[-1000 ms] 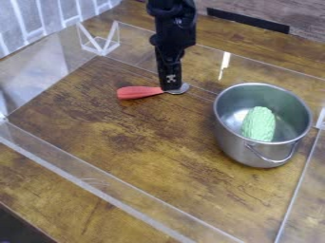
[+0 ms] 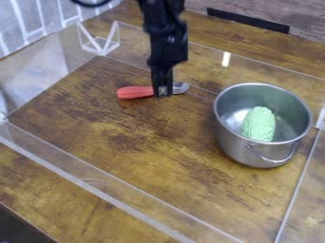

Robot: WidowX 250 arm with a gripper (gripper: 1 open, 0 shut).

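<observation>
The black gripper [image 2: 162, 89] points down at the red-handled utensil [image 2: 137, 92], which lies on the wooden table near the upper middle, its silver end to the right. The fingertips are at or just over the utensil; whether they touch it, and whether anything is between them, is too small to tell.
A steel pot [image 2: 230, 144] with a pale green object [image 2: 258, 126] inside stands at the right. A white frame-like piece [image 2: 99, 38] sits at the back left. Clear plastic edges border the table [image 2: 114, 171], whose front and left are bare.
The gripper is now slightly lower than about a second ago, over the utensil. The utensil and pot look unmoved.
</observation>
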